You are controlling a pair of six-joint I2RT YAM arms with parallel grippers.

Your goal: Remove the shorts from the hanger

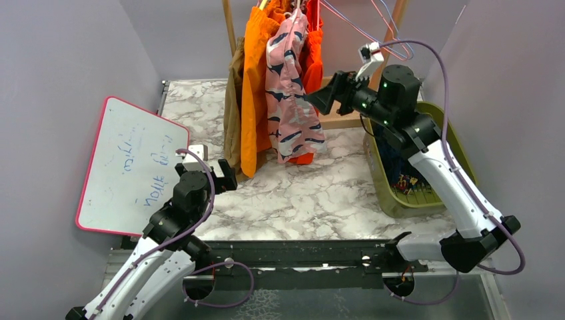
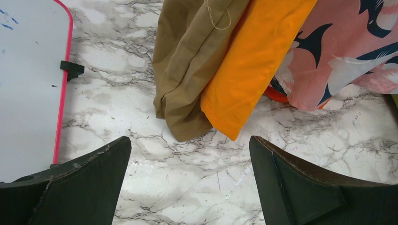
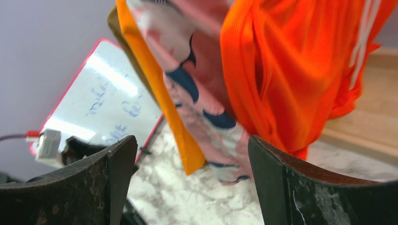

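Garments hang from the rack: olive, orange, pink shark-print and red-orange. My right gripper is raised just right of the pink garment; in the right wrist view its fingers are apart, facing pink and red-orange fabric, holding none visibly. My left gripper stands open low at the front left, below the olive and orange hems, with nothing between its fingers.
A whiteboard lies at left. A green bin stands at right, with a wooden tray behind the clothes. Empty hangers hang at top right. The front middle of the marble surface is clear.
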